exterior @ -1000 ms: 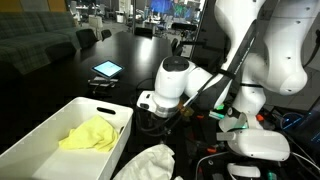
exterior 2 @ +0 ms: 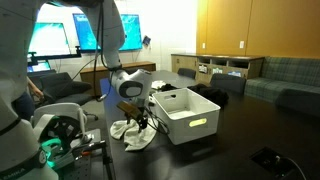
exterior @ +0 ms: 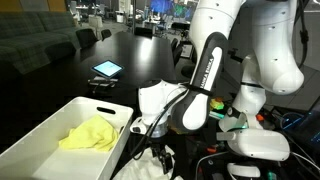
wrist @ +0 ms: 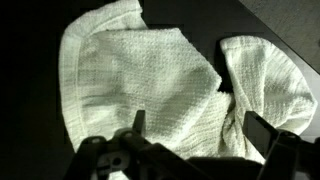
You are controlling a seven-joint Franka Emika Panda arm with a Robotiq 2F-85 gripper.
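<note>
A white cloth (wrist: 145, 75) lies crumpled and folded on the dark table, filling much of the wrist view. In exterior view 1 part of this cloth (exterior: 138, 170) shows at the bottom, in front of the white box. My gripper points down over the cloth with its fingers open; the dark fingers (wrist: 137, 124) stand wide apart at the lower edge of the wrist view. Cloth shows between them, but nothing is gripped. Whether the fingertips touch the fabric, I cannot tell. Exterior view 2 shows the gripper low over the cloth (exterior 2: 128, 136).
The white box (exterior 2: 192, 128) stands beside the cloth, and a yellow cloth (exterior: 92, 134) lies inside it. A bright tablet-like screen (exterior: 107, 69) is farther back. Much dark tabletop (exterior 2: 220, 155) is clear.
The arm has come down and toward the cloth, so the gripper is now lower over it. The cloth and box look unmoved.
</note>
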